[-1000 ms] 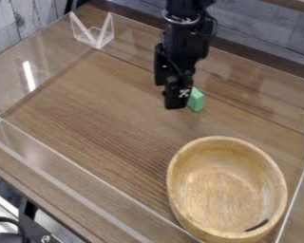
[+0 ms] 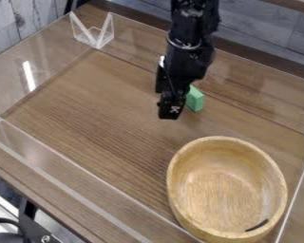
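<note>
My black arm reaches down from the top centre of the camera view, its gripper (image 2: 170, 102) open at the left of a small green block (image 2: 194, 97). The block rests on the wooden tray floor (image 2: 91, 133), partly behind the gripper. I cannot tell whether a finger touches it.
A large tan bowl (image 2: 226, 155) fills the lower right of the tray. A clear plastic V-shaped holder (image 2: 94, 30) stands at the back left. The left and centre of the wooden floor are clear.
Over the last second the gripper has shifted a little toward the left and downward in the view. The green block and bowl look unmoved.
</note>
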